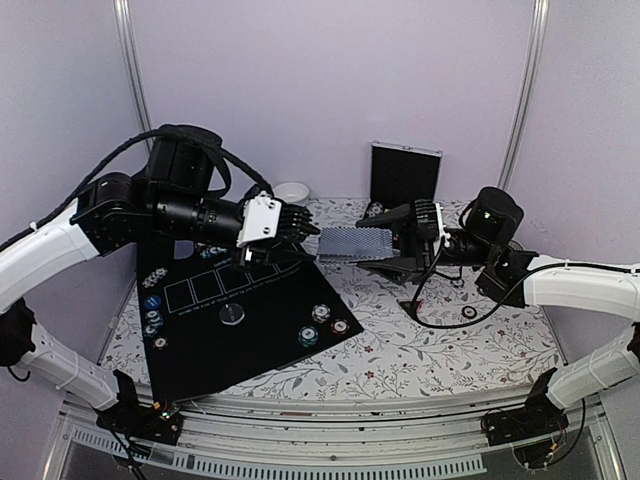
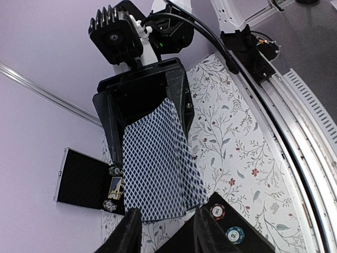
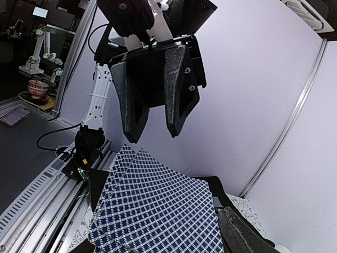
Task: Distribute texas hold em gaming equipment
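Observation:
A deck of playing cards [image 1: 350, 243] with a blue checkered back is in the air, my right gripper [image 1: 363, 244] shut on it from the right. The deck [image 2: 155, 163] fans slightly in the left wrist view, and its back [image 3: 158, 211] fills the lower part of the right wrist view. Facing it from the left, my left gripper [image 1: 308, 245] is open and empty; its fingers [image 3: 174, 100] stand apart just off the deck's end. Below lies the black poker mat [image 1: 260, 345], with card outlines, a silvery round disc [image 1: 232, 314] and stacks of chips [image 1: 308, 336].
An open black case [image 1: 405, 175] stands at the back, partly behind the right arm. A white bowl [image 1: 292, 192] sits at the back middle. The flowered table [image 1: 450, 360] is clear at the front right.

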